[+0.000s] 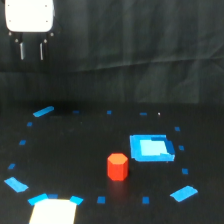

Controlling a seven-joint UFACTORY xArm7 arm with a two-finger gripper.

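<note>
High in the upper left of the camera view hangs my gripper (31, 51), a white body with two thin fingers pointing down. The fingers are apart and nothing shows between them. Well below and to the right, an orange-red hexagonal block (118, 172) stands upright on the black table. Behind it and to its right lies a pale square (153, 147) framed by blue tape (136, 154).
Small blue tape marks dot the table, with longer strips at the left (15, 184) and right (184, 193). A bright cream shape (53, 213) is cut off by the bottom edge. Black cloth (130, 50) hangs behind. Much of the table is bare.
</note>
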